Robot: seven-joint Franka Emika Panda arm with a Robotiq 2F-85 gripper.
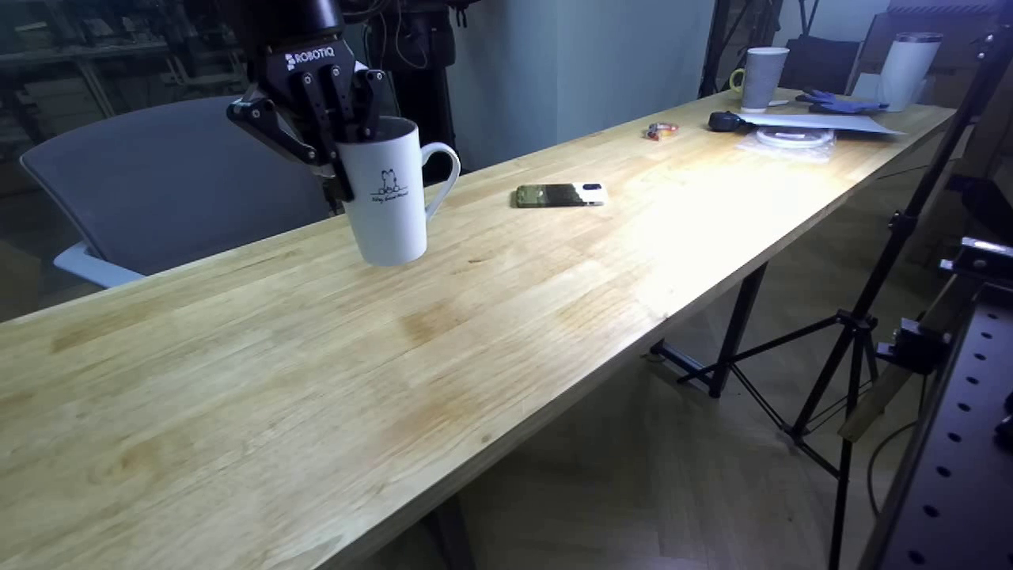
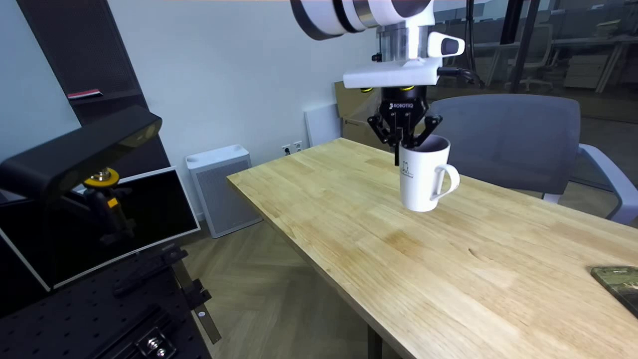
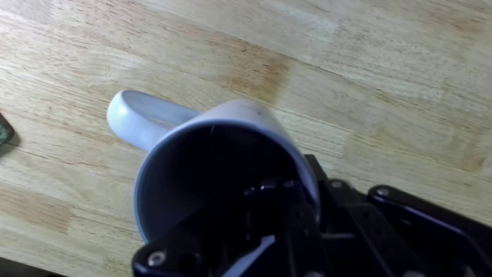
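Note:
A tall white mug (image 1: 387, 204) with a small line drawing and a handle is nearly upright, slightly tilted, at the table's chair side. My gripper (image 1: 343, 166) is shut on the mug's wall, one finger inside the mouth and the other outside. In the second exterior view the mug (image 2: 420, 179) has its handle to the right, below the gripper (image 2: 405, 140). Looking down in the wrist view, I see into the dark mouth of the mug (image 3: 240, 110); the inner fingertip is mostly lost in shadow. Whether its base touches the table is hard to tell.
A phone (image 1: 560, 195) lies flat on the wooden table (image 1: 313, 380), beyond the mug's handle. Farther off are a small wrapped item (image 1: 661, 130), a grey cup (image 1: 762, 81), a white tumbler (image 1: 908, 71) and blue gloves (image 1: 836, 100). A chair (image 1: 180, 180) stands behind. The near table is clear.

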